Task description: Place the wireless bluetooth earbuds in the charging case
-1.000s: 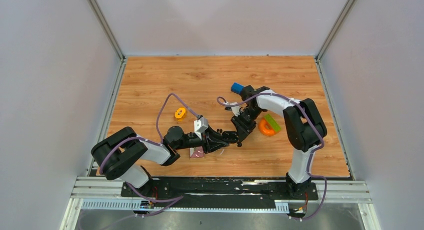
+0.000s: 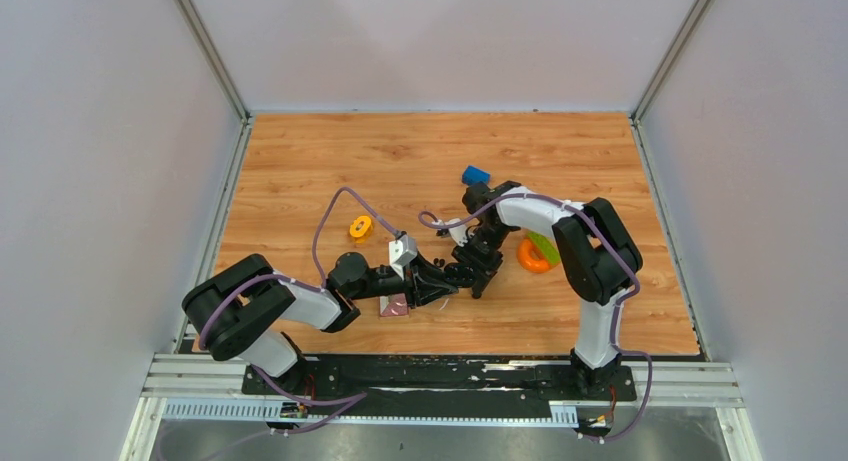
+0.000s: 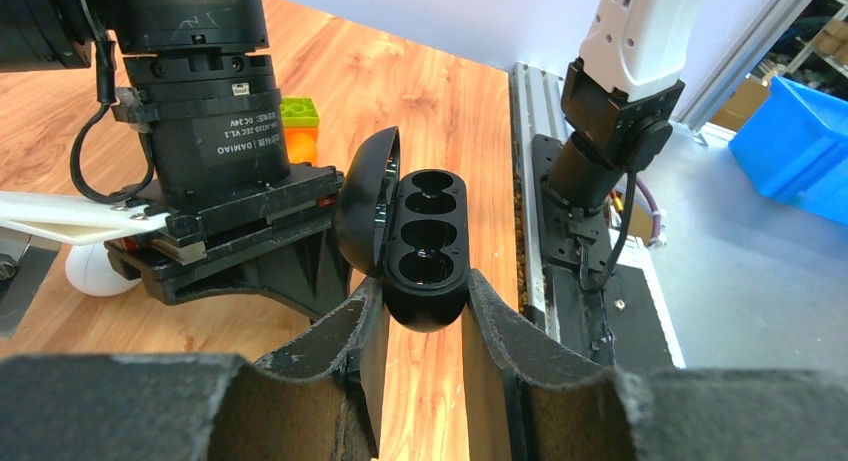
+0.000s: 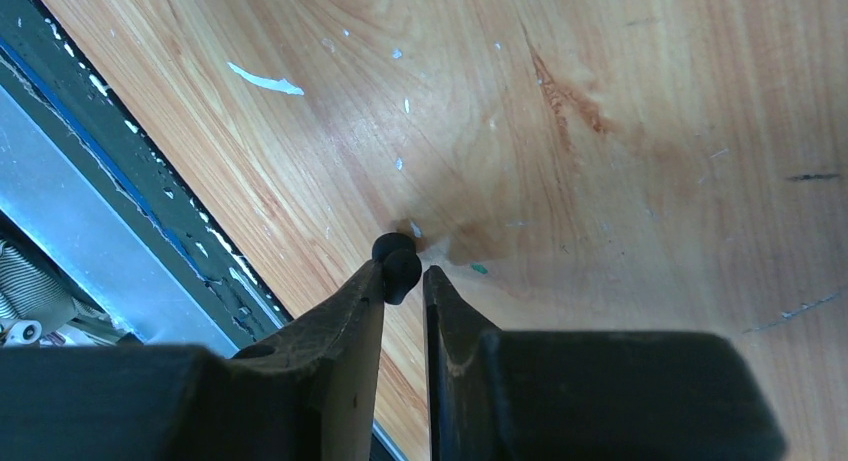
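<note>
My left gripper is shut on the black charging case [image 3: 428, 311], holding it above the table with its lid open and its dark wells showing. In the top view the case [image 2: 459, 273] sits at the left gripper's tips, beside the right gripper. A small black earbud [image 4: 401, 271] shows at the fingertips of my right gripper. Those fingers stand partly open, one overlapping the earbud's edge and the other very close to it. Whether both touch it is unclear. Another small dark piece [image 2: 438, 262], perhaps the second earbud, shows just behind the case.
An orange ring [image 2: 532, 257] and a green block [image 2: 546, 245] lie right of the right gripper. Farther back are a blue block [image 2: 475, 175] and a yellow piece [image 2: 361, 228]. A pinkish flat item [image 2: 393, 307] lies partly under the left arm. The back of the table is clear.
The right arm has shifted left and slightly toward the front, bringing its gripper over the earbud beside the case. The left arm and case have stayed put.
</note>
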